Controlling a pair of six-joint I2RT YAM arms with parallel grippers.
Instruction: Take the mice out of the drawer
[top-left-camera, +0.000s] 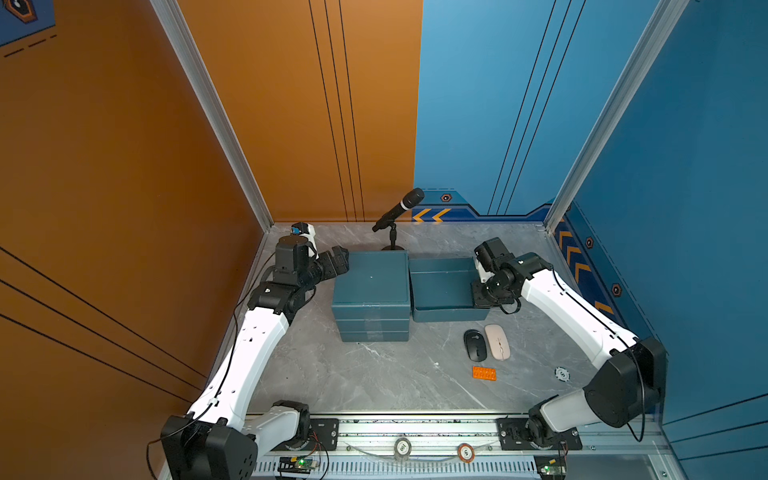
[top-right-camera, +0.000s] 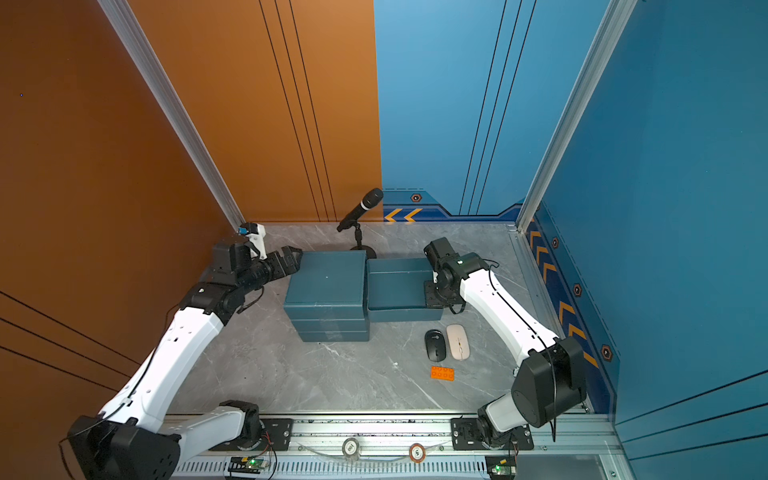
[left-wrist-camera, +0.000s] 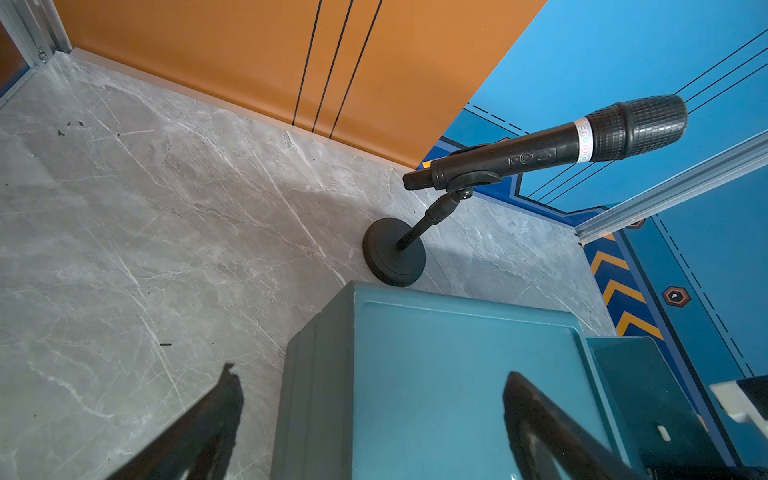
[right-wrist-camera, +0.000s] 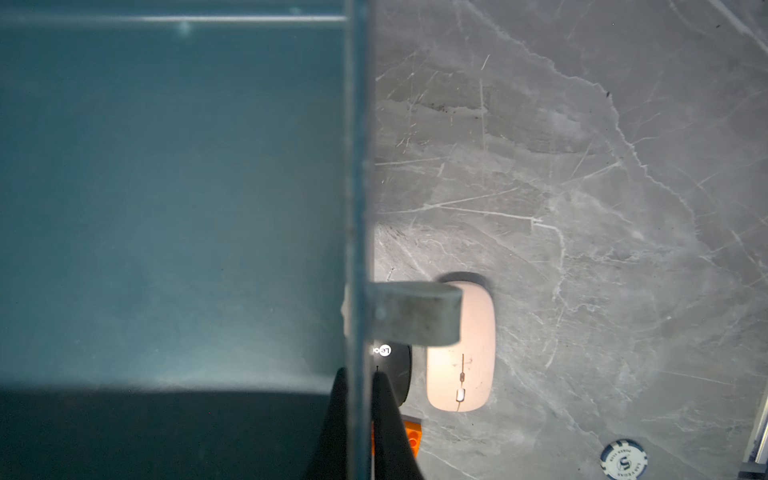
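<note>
The drawer (top-left-camera: 444, 314) is pulled out to the right of the teal cabinet (top-left-camera: 372, 280); the visible floor inside it is bare. On the table in front of it lie a black mouse (top-left-camera: 475, 345) and a pale pink mouse (top-left-camera: 497, 341), side by side. At the drawer's right end, my right gripper is shut on the thin front wall, one finger on each side, near the knob (right-wrist-camera: 417, 313). By the cabinet's upper left edge, my left gripper stands open, its fingers wide apart and nothing held.
Behind the cabinet a microphone (top-left-camera: 397, 209) leans on a stand. An orange brick (top-left-camera: 484, 373) lies in front of the mice, and a round chip (top-left-camera: 562, 373) sits farther right. The table's front left area is clear.
</note>
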